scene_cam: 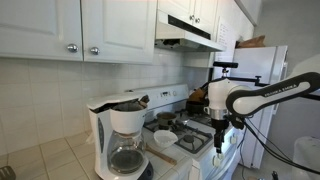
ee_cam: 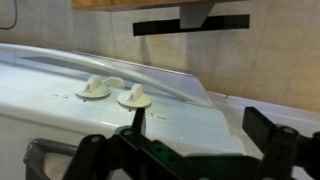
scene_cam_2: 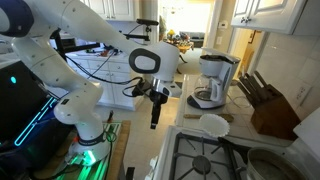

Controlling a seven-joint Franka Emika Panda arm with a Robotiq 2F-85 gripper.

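My gripper stands open in the wrist view, its two fingers wide apart at the lower edge with nothing seen between them. Beneath it is the white front of the stove point(ee_cam: 185, 125), with two white knobs point(ee_cam: 133, 97) to the left. In the second exterior view the gripper point(scene_cam_2: 156, 112) points down beside the stove's front edge. A white bowl point(scene_cam_2: 214, 125) rests near the stovetop's far side, apart from the gripper. The first exterior view shows the same bowl point(scene_cam: 163, 140) between the coffee maker point(scene_cam: 123, 145) and the arm.
Black burner grates point(scene_cam_2: 203, 160) cover the stovetop. A large pot point(scene_cam_2: 272, 165) and a knife block point(scene_cam_2: 262, 108) stand along the right. A dark pan point(scene_cam: 166, 138) sits on the stove behind the bowl. Open floor lies in front of the stove.
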